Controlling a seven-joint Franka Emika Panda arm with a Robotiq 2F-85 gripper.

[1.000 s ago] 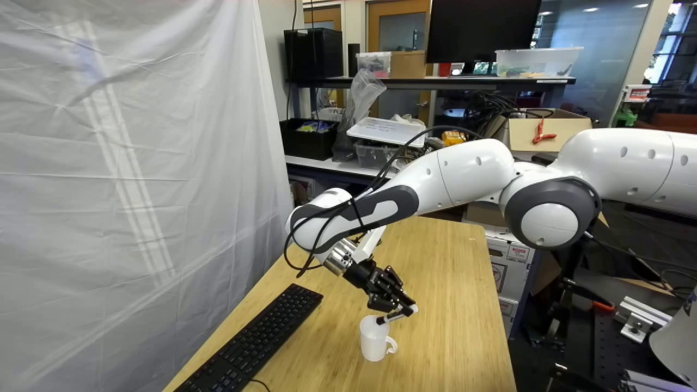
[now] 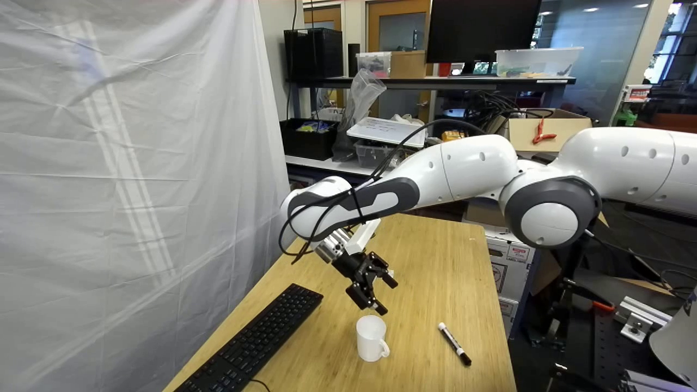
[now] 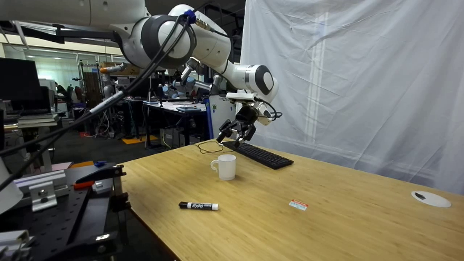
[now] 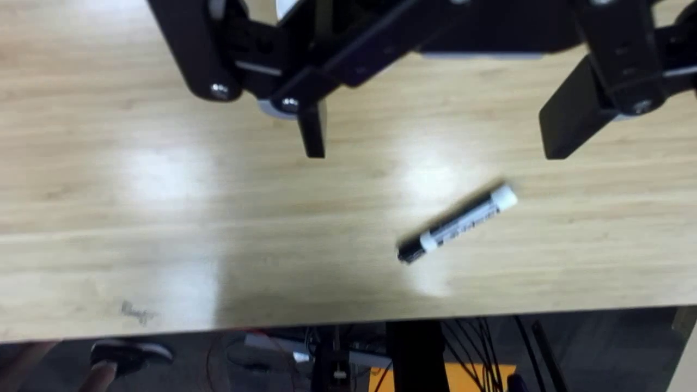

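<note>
On the wooden table stands an upright white mug (image 2: 371, 338), its handle toward the near right in exterior view 1. The black and white marker (image 2: 454, 344) lies flat on the wood to the right of the mug, apart from it. In the wrist view the same marker (image 4: 457, 223) rests near the table edge, black end toward that edge. My gripper (image 2: 380, 297) is open just above and behind the mug, its fingers (image 4: 578, 114) wide apart with nothing between them. Whether anything is inside the mug cannot be made out.
A black keyboard (image 2: 255, 343) lies left of the mug, by the white curtain (image 3: 356, 87). A small red and white label (image 3: 298, 204) and a white disc (image 3: 430, 198) are on the table. Much of the wooden surface (image 3: 348, 217) is bare.
One second ago the gripper held the marker over the mug's rim. Now the marker lies on the table, the gripper has opened and drawn up and left, and the mug has shifted slightly left.
</note>
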